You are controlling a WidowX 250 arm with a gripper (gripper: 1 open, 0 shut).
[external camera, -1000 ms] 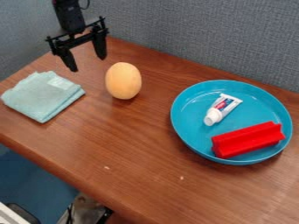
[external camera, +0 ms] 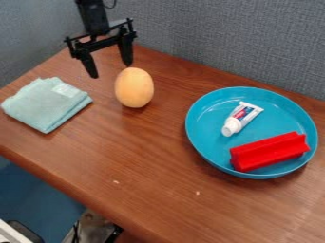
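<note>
My black gripper hangs open over the back left of the wooden table, with nothing between its fingers. An egg-shaped tan object stands just in front and to the right of it. A folded pale blue cloth lies to its lower left. On the right, a blue plate holds a white tube and a red object.
A grey padded wall runs along the back of the table. The middle and front of the table are clear. The table's left edge drops to a blue floor.
My gripper has moved to the right, toward the egg-shaped object. The things on the table have not moved.
</note>
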